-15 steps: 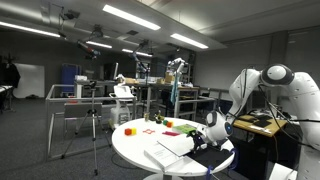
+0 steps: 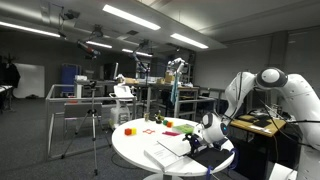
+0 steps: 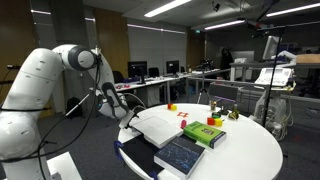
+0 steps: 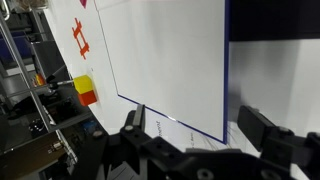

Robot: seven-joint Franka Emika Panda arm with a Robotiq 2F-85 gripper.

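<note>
A white flat panel (image 4: 175, 60) with a dark blue edge fills the middle of the wrist view. My gripper stands open, one dark finger on either side of the panel's lower corner. Whether the fingers touch the panel, I cannot tell. The same panel (image 3: 160, 127) lies over the near left part of the table in exterior view 2, with the gripper (image 3: 124, 124) at its left side. In exterior view 1 the gripper (image 2: 193, 140) is small and partly lost against dark things.
On the round white table (image 3: 250, 150) lie a dark book (image 3: 180, 155) and a green book (image 3: 205, 134). Small red and yellow blocks (image 4: 84, 91) lie beyond the panel. The table's right side is clear. A tripod (image 2: 94, 110) stands beyond the table.
The arm's upper links have shifted slightly. The gripper stays close to the panel, and the table's objects look unmoved.
</note>
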